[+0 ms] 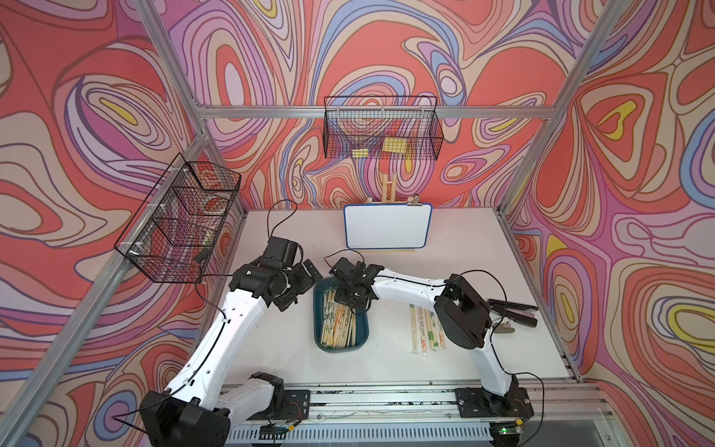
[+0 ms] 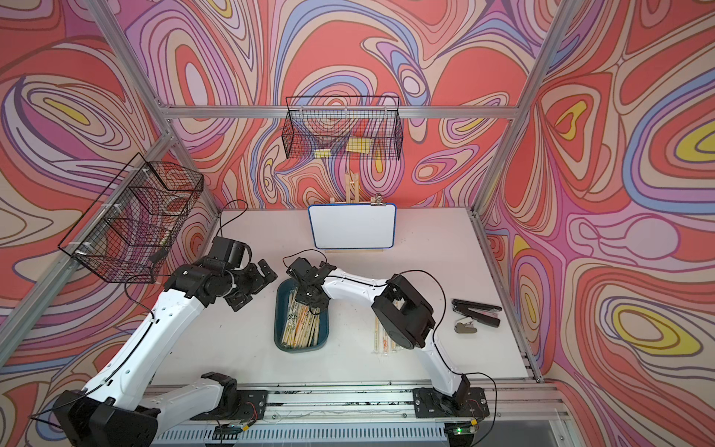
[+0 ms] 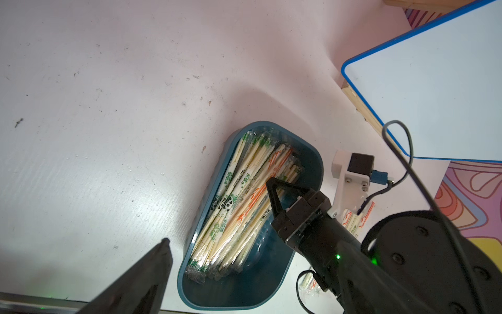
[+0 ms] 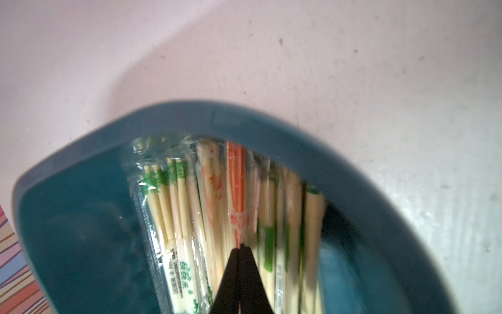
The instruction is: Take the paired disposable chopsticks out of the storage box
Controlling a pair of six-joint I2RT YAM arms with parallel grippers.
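Note:
The dark teal storage box [image 3: 299,130] lies in the middle of the table. It holds several wrapped chopstick pairs [image 3: 230,214], printed green or orange. My right gripper is inside the box, its fingertips together over an orange-printed packet [image 4: 236,180]. Whether any wrapper is pinched between them cannot be seen. Left of the box and above the table, my left gripper hangs open with its fingers spread wide and nothing between them. To the right of the box, several wrapped pairs [image 1: 426,331] rest side by side on the table, partly behind the right forearm.
A small whiteboard [image 1: 388,226] on an easel stands behind the box. A black stapler [image 2: 476,313] sits at the right edge. Wire baskets [image 1: 383,130] hang on the frame. Bare table [image 1: 264,331] shows left of the box.

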